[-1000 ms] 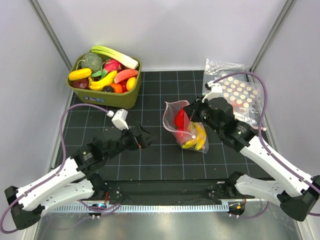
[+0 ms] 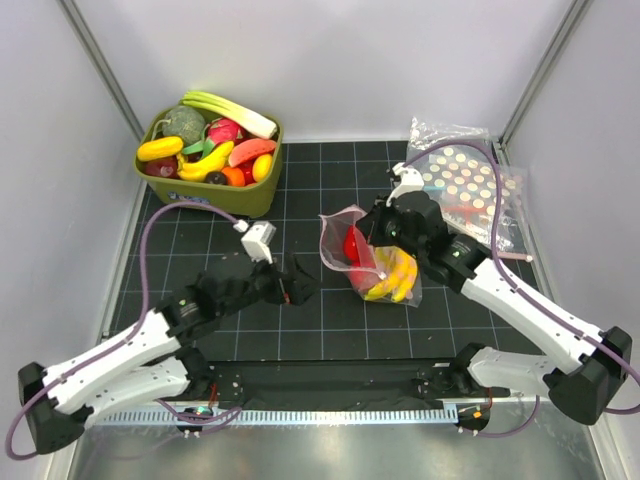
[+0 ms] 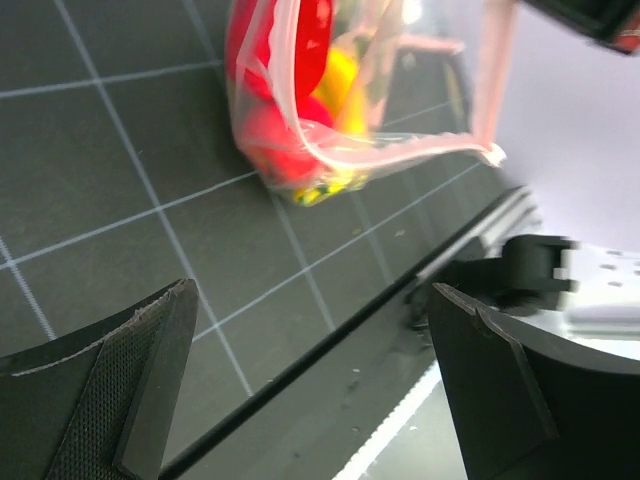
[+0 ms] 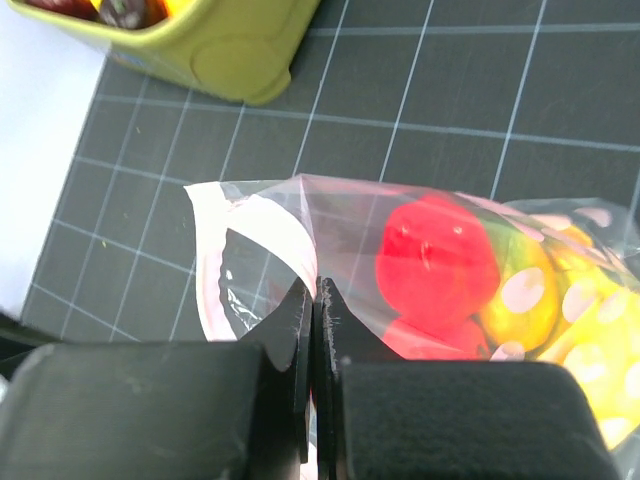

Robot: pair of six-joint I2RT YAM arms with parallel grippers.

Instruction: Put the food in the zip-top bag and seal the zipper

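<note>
The clear zip top bag [image 2: 336, 255] lies on the dark grid mat with its mouth gaping toward the left. Inside it are a red food piece [image 4: 437, 262] and yellow ones [image 2: 395, 275], which look like bananas in the top view. My right gripper is shut on the bag's rim at the mouth's edge. My left gripper [image 2: 300, 283] stands open just left of the bag, apart from it. In the left wrist view the pinkish bag rim [image 3: 370, 158] shows beyond its open fingers [image 3: 130, 385], with bare mat between them.
A green bin [image 2: 230, 197] full of toy fruit and vegetables stands at the back left. Several flat spare bags [image 2: 470, 190] lie at the back right, behind the right arm. The mat between the bin and the left arm is clear.
The right gripper has shifted a little left, and the bag's mouth has moved left with it. The left arm moved toward the bag, its gripper tilting.
</note>
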